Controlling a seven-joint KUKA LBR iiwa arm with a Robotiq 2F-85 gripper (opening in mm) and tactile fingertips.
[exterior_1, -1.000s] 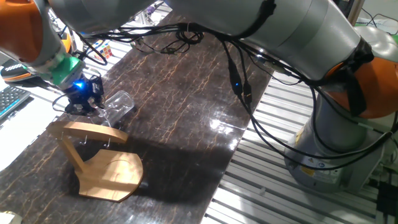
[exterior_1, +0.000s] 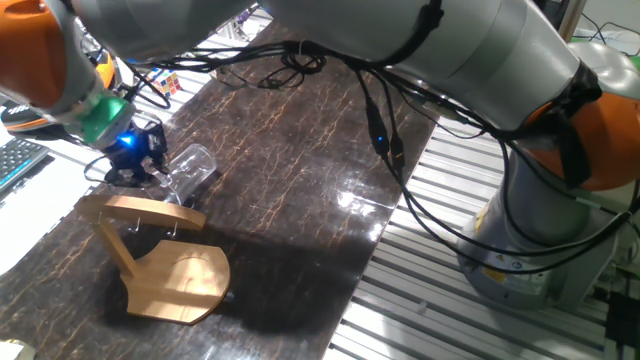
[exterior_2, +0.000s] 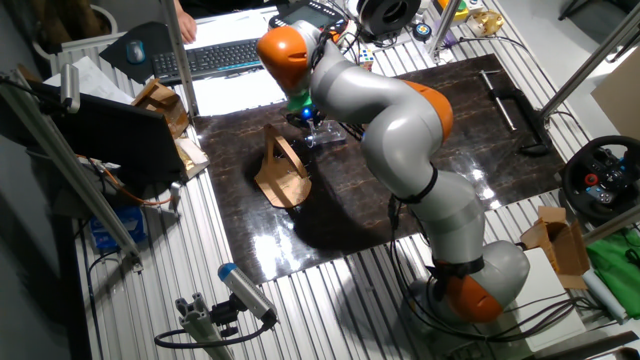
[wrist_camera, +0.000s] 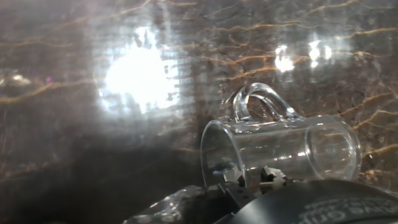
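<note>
A clear glass mug (wrist_camera: 283, 149) lies on its side in the wrist view, its handle pointing up the picture and its open rim to the left. My gripper is at the lower edge there, its tips overlapping the mug near the rim. Whether the fingers are closed on the glass is unclear, as the gripper body hides much of them. In exterior view 1 the mug (exterior_1: 191, 172) appears just right of my gripper (exterior_1: 157, 172). Exterior view 2 also has the mug (exterior_2: 326, 133) close beside the gripper.
A wooden stand (exterior_1: 180, 280) with metal hooks under its curved top bar is close to the mug on the dark marbled table (exterior_1: 290, 190). Black cables (exterior_1: 385, 140) hang along the arm. Bare tabletop extends to the right of the stand. A keyboard (exterior_2: 215, 62) lies beyond the table.
</note>
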